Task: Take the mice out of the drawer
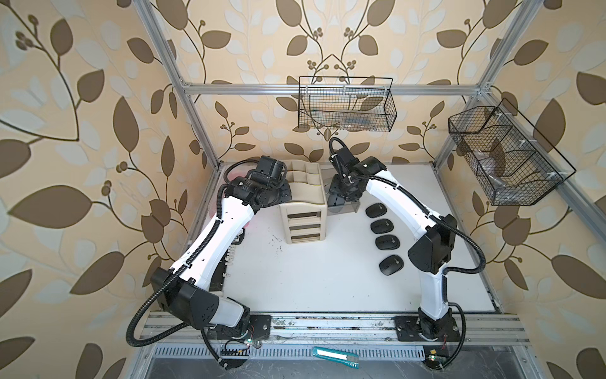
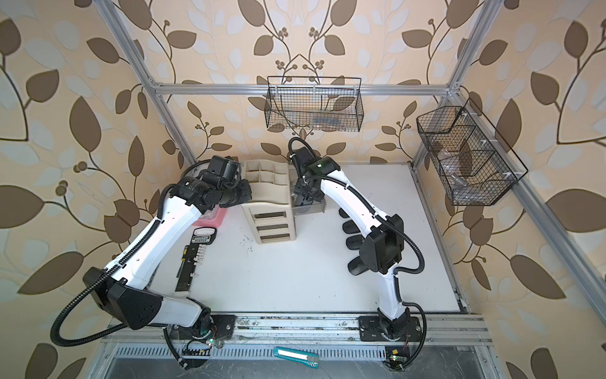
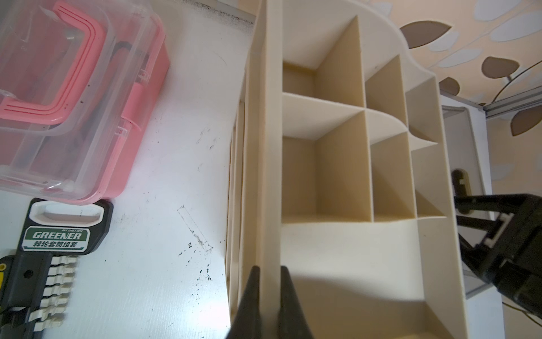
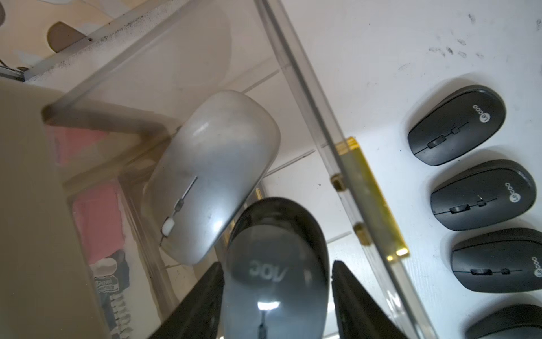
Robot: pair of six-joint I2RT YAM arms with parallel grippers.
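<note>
A clear drawer point(image 1: 346, 207) sticks out from the right side of the cream organizer point(image 1: 303, 193). Inside it lie a silver mouse point(image 4: 212, 163) and a grey-black AOC mouse point(image 4: 271, 271). My right gripper is down in the drawer, its fingers part open on either side of the AOC mouse; contact is unclear. Several black mice point(image 1: 383, 225) lie in a row on the table to the right. My left gripper is at the organizer's top left, its fingertips shut by the blurred edge of the organizer's wall.
A pink lidded box point(image 3: 141, 124) and a socket set point(image 3: 56, 237) lie left of the organizer. Wire baskets point(image 1: 346, 107) hang on the back and right frame. The table's front middle is clear.
</note>
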